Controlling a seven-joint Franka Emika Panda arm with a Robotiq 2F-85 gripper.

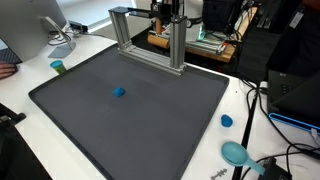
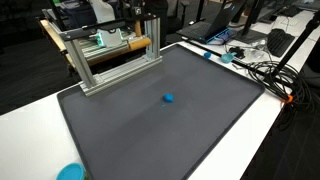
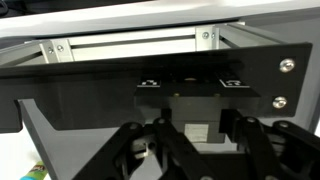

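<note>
In the wrist view my gripper is close over a long black bar, with its fingers shut on a dark piece at the middle of the bar. Dark on dark, the shape of that piece and where it joins the bar are hard to tell. Metal screws show at the bar's right end. The bar belongs to a silver metal frame at the back of the dark mat. In the second exterior view this frame is at upper left, and the gripper's fingertips are not clear there.
A small blue object lies on the otherwise bare grey mat. Another blue piece and a turquoise ladle-like item rest on the white table to the right. A blue-topped cup stands at left. Cables lie at the right edge.
</note>
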